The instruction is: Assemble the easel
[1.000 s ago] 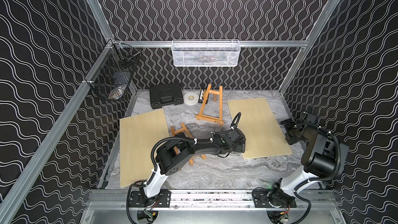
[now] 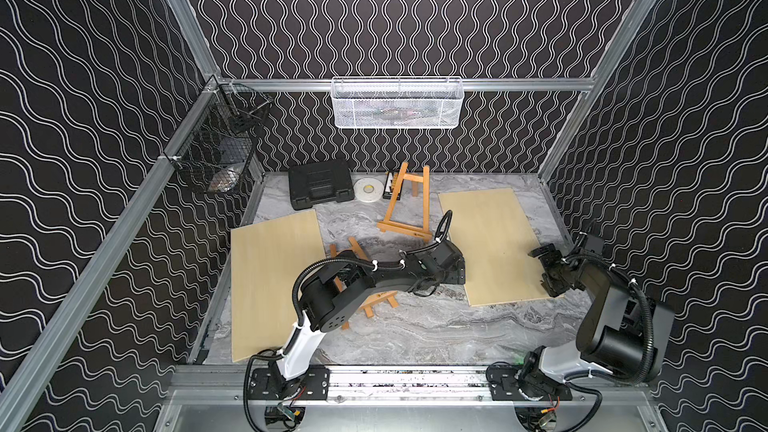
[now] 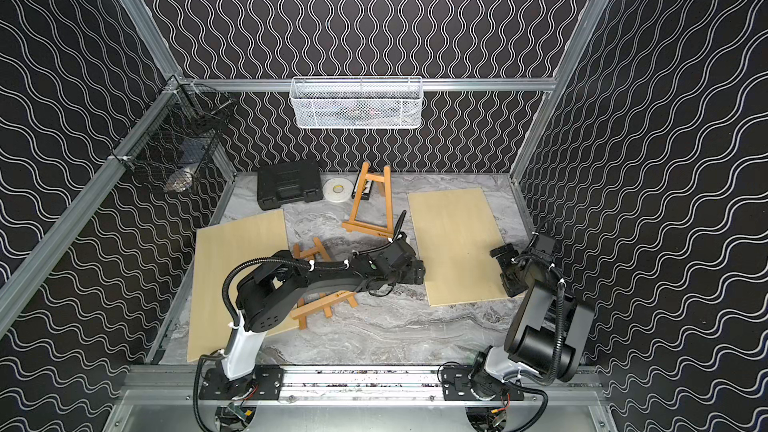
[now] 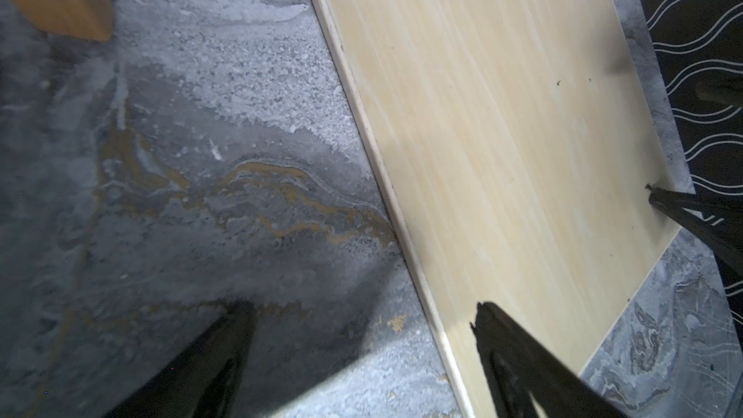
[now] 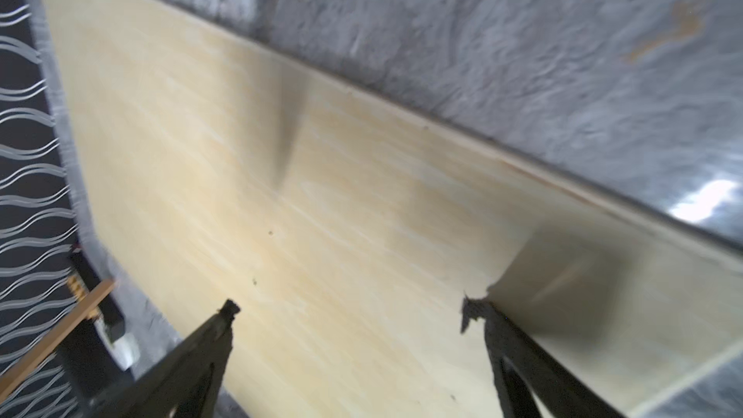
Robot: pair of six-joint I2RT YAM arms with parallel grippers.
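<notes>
A wooden easel [image 2: 425, 200] sits at the back centre; more wooden easel pieces [image 3: 316, 306] lie in front left, partly under the left arm. A pale board [image 2: 496, 240] lies on the right, another [image 2: 264, 288] on the left. My left gripper hangs open at the inner edge of the right board, with nothing between its fingers. My right gripper is open and empty over that board's outer part, near its edge.
A black case [image 2: 320, 184], a white roll [image 2: 368, 189] and a small dark item stand at the back. Wire baskets [image 2: 396, 104] hang on the back and left walls. Bare marble shows at the front centre.
My right gripper has moved left and forward from the right wall onto the board. My left gripper has shifted slightly left and back.
</notes>
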